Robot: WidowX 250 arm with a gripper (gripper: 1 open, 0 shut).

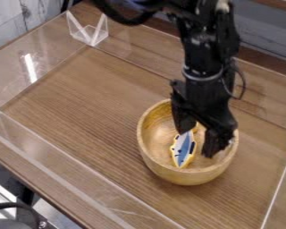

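Note:
A round tan bowl [155,161] stands on the wooden table. In it lies a small white, blue and yellow object [181,149]. My black gripper [200,125] is low over the bowl, its open fingers reaching down around and partly in front of that object. Whether they touch it cannot be told.
The wooden tabletop [62,116] is clear to the left of the bowl. A clear plastic piece [88,27] stands at the back left. A dark cable shows at the lower left corner. A grey edge runs along the back right.

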